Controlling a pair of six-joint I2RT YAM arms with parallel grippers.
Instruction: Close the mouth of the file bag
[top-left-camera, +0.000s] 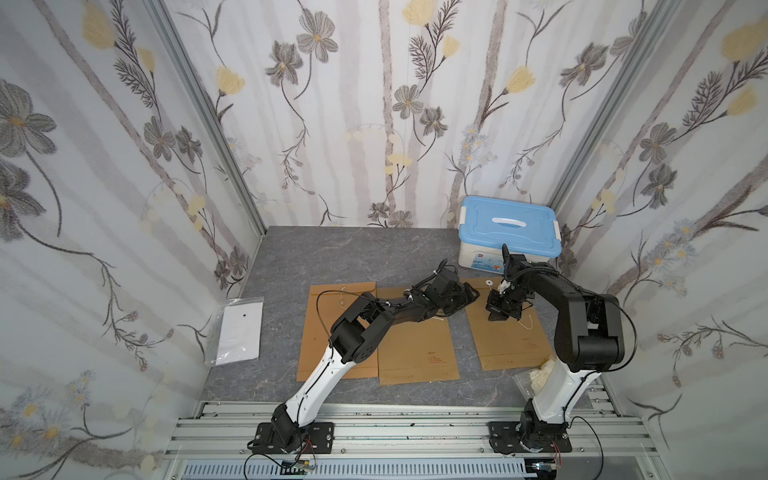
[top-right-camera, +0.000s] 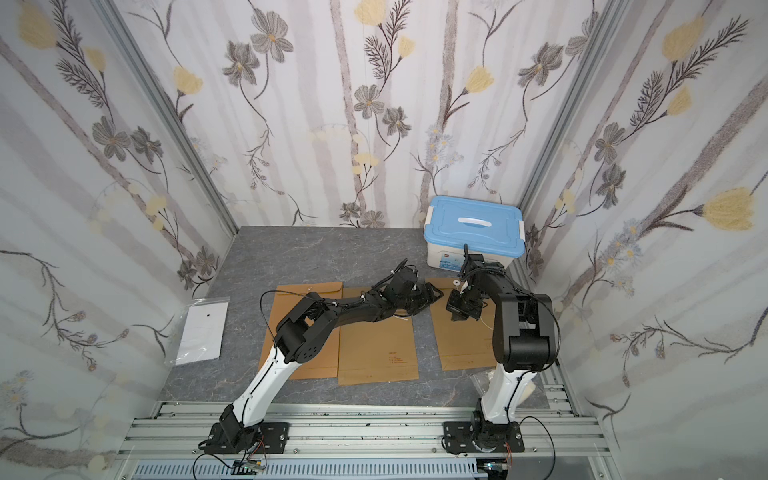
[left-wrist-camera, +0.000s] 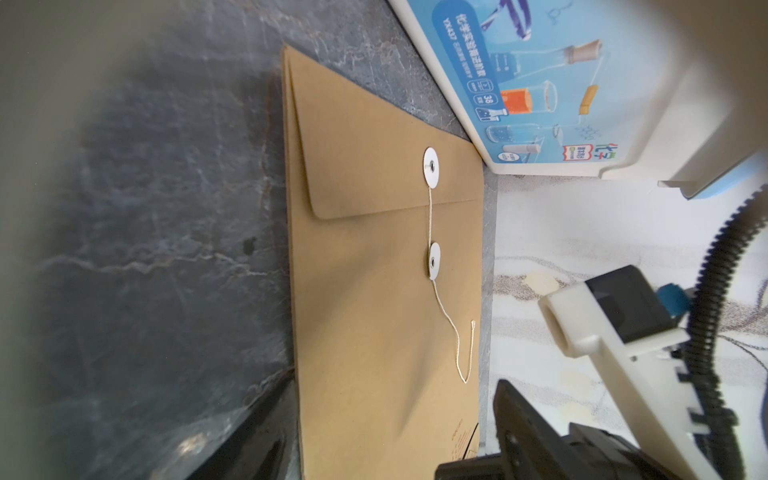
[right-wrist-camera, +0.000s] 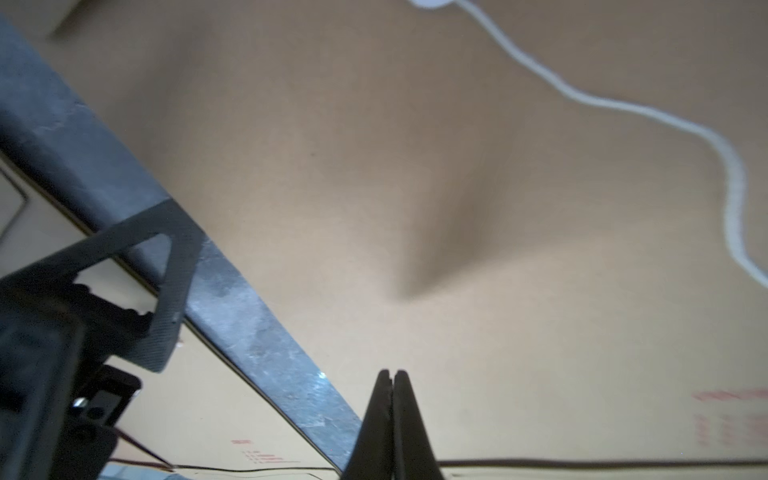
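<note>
The brown file bag (top-left-camera: 512, 352) lies flat at the right of the table. In the left wrist view its flap (left-wrist-camera: 376, 152) is folded down over the front. One white disc (left-wrist-camera: 431, 168) sits on the flap and another disc (left-wrist-camera: 434, 261) below it, joined by a white string (left-wrist-camera: 446, 314) with a loose tail. My right gripper is low over the bag's front, its fingertips together and nothing between them. The bag's edge lies outside those fingers. My left gripper, beside the bag's left edge, has its fingers apart and empty.
A blue-lidded box (top-left-camera: 510, 228) stands just behind the bag. Two other brown bags lie left of it, the nearer one (top-left-camera: 420, 360) partly under my left arm. A clear pouch (top-left-camera: 239, 329) rests at far left. The table's back left is bare.
</note>
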